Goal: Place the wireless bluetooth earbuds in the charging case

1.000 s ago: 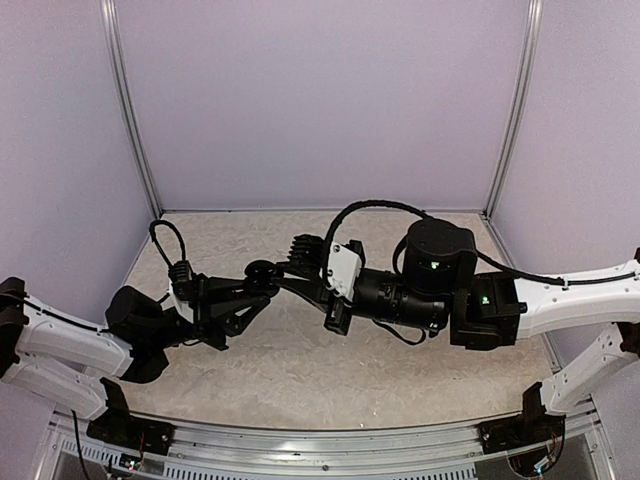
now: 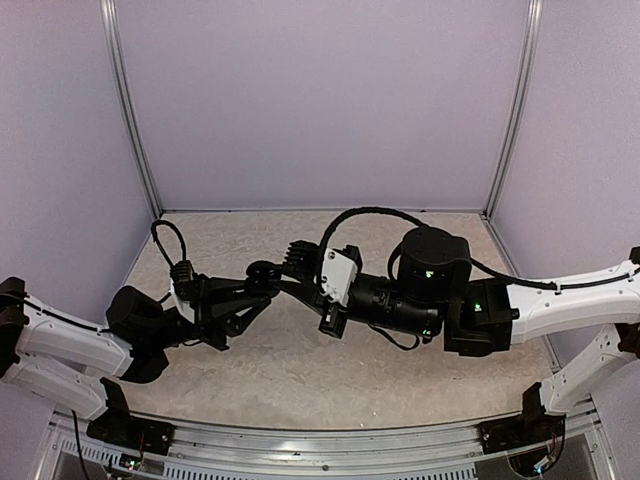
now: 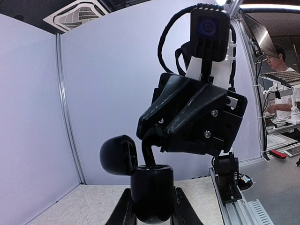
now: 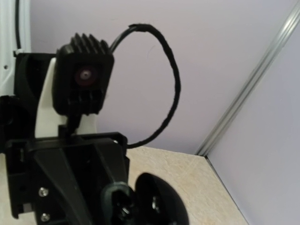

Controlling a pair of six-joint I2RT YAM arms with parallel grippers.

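The black charging case (image 3: pixel 152 190) stands between the fingers of my left gripper, which is shut on it. Its rounded lid is open to one side, and the right wrist view shows the lid's hollow inside (image 4: pixel 155 201). Above the case, my right gripper is shut on a black earbud (image 3: pixel 148 152), stem pointing down. The stem's lower end meets the case's top edge in the left wrist view; whether it is inside a slot cannot be told. From above, the grippers meet around the case (image 2: pixel 264 272). The second earbud cannot be made out.
The pale tabletop (image 2: pixel 300 380) is bare beneath and around both arms. Walls (image 2: pixel 330 110) close off the back and sides, and a metal rail (image 2: pixel 330 440) runs along the front edge. A cable loop (image 2: pixel 370 212) arches over the right wrist.
The right arm has shifted slightly to the left and a little lower, towards the case. The left arm and the case have kept their place, and both grippers stay shut.
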